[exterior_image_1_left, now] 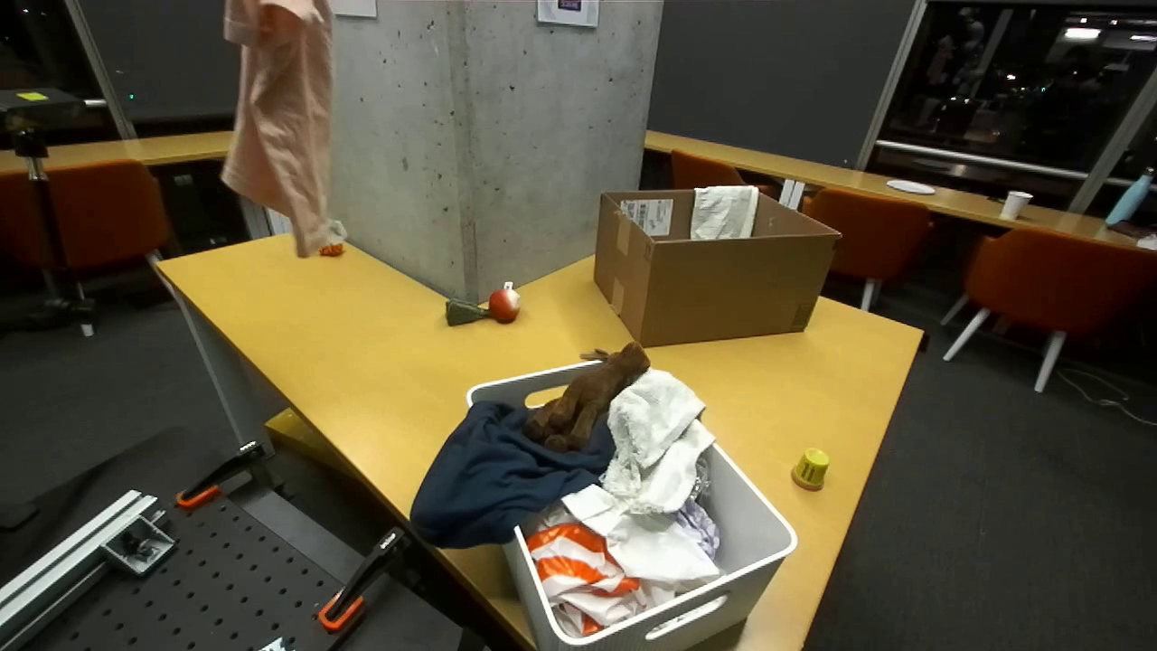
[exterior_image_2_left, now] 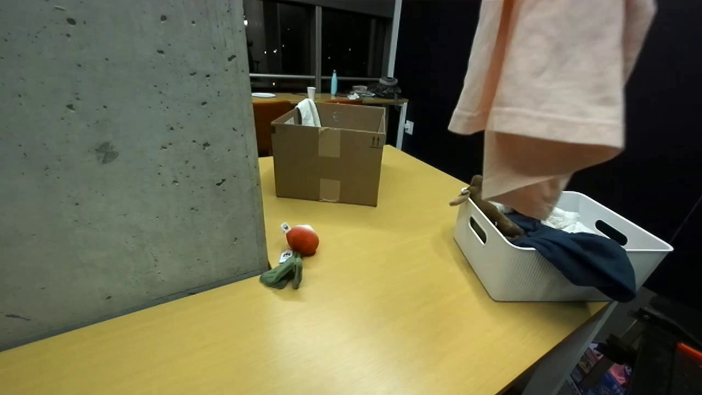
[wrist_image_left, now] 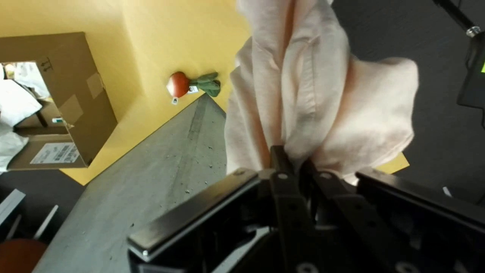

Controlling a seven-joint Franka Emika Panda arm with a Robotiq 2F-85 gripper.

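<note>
A pale pink garment (wrist_image_left: 309, 82) hangs from my gripper, which is shut on a bunched fold of it. In exterior view 1 the pink cloth (exterior_image_1_left: 284, 119) hangs high at the upper left, its lower end over the far left part of the table; the gripper itself is out of that frame. Exterior view 2 shows the cloth (exterior_image_2_left: 559, 99) large in the foreground at the upper right, its top cut off. In the wrist view the cloth hides much of what lies beyond the fingers.
A white basket (exterior_image_1_left: 759, 499) holds a navy cloth (exterior_image_1_left: 499, 477), a brown plush toy (exterior_image_1_left: 591, 400) and white cloths. An open cardboard box (exterior_image_1_left: 738, 287) stands by the concrete pillar (exterior_image_1_left: 412, 141). A red-and-green toy (exterior_image_1_left: 504, 304) and a yellow cup-like item (exterior_image_1_left: 811, 468) lie on the table.
</note>
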